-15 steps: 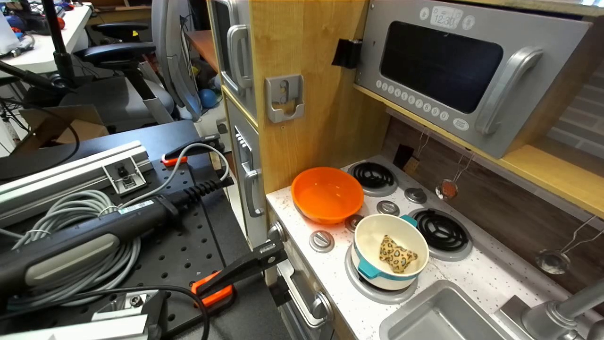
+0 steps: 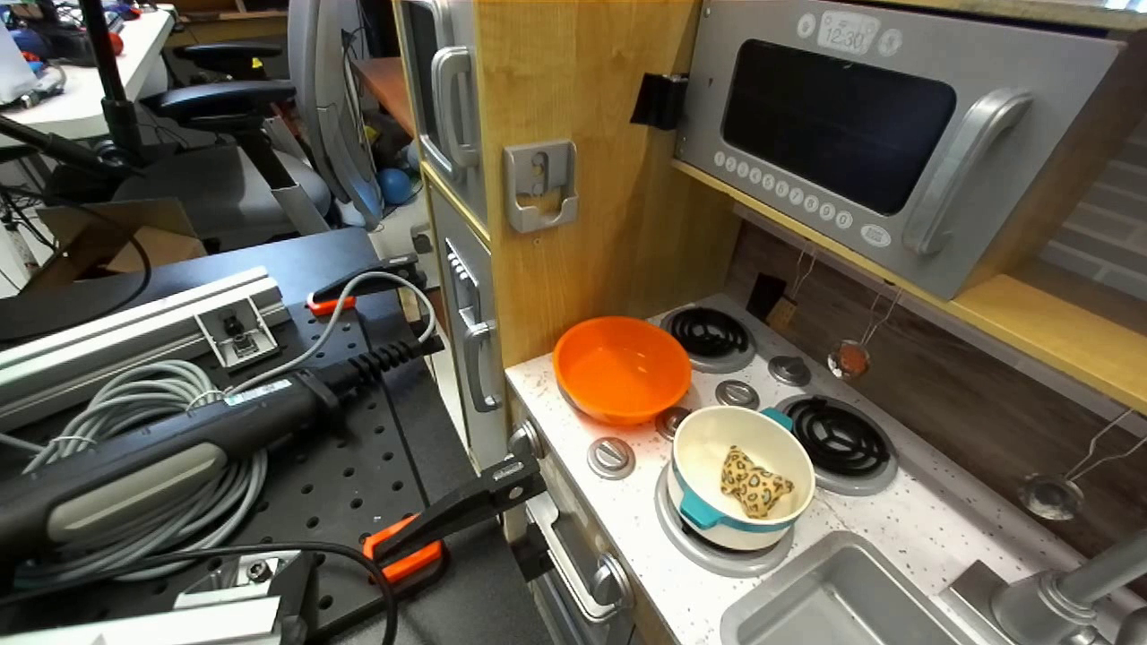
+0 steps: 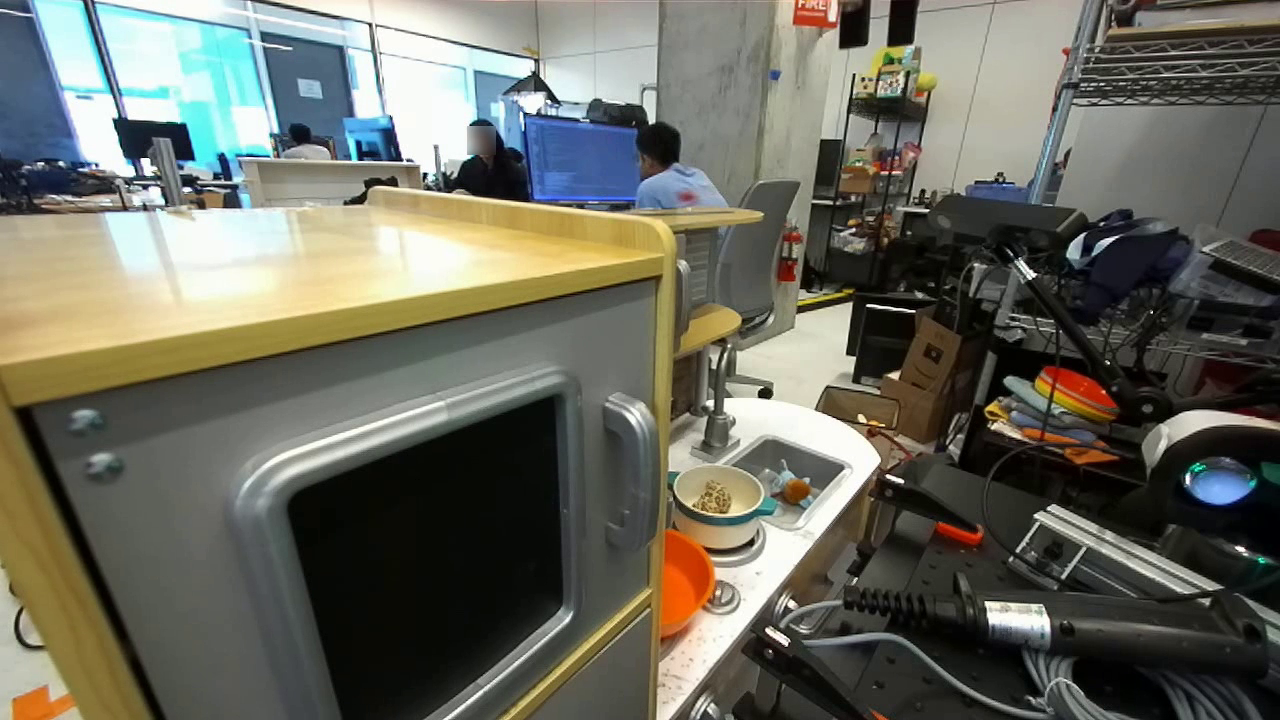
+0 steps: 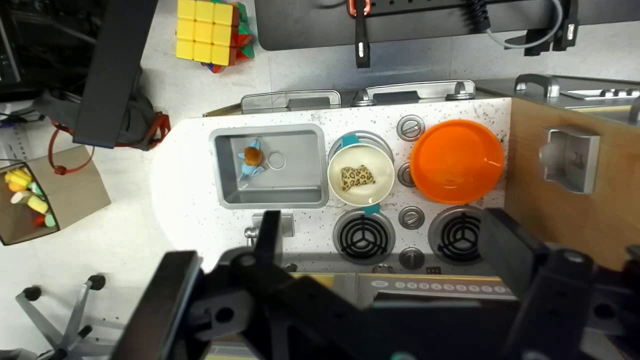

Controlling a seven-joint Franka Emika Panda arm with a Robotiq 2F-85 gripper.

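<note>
High over the play kitchen, my gripper shows along the bottom of the wrist view. It is open, its dark fingers wide apart and nothing between them; neither exterior view shows it. A cream pot (image 4: 337,157) with teal handles stands on a front burner. Inside it lies a small leopard-print cushion (image 4: 357,177). Beside the pot is an orange bowl (image 4: 457,161), empty, near the wooden side wall. The grey sink (image 4: 294,150) holds a blue plush toy (image 4: 252,161) with a brown part; in exterior view 2 the same toy (image 3: 792,485) is in plain view inside the sink.
A microwave (image 2: 839,124) overhangs the back of the counter. The tall wooden panel (image 2: 597,193) closes off the bowl's side. By the sink stands a faucet (image 2: 1059,591). Two back burners are bare, and the rounded counter end (image 4: 180,180) is clear.
</note>
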